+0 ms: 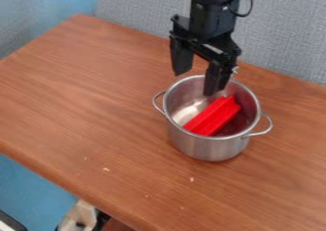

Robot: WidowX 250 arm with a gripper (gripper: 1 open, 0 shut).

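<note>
A steel pot (193, 142) with two wire handles stands on the wooden table, right of centre. Inside it, on the right, lies a bright red elongated object (211, 117). My black gripper (197, 73) hangs over the pot's back rim, its two fingers spread wide open, with nothing held between them. The right finger reaches down to about the rim's height; whether it touches the pot cannot be told.
The wooden table (76, 92) is clear to the left and in front of the pot. A grey wall runs behind it. At the lower left, past the table's edge, is a blue area.
</note>
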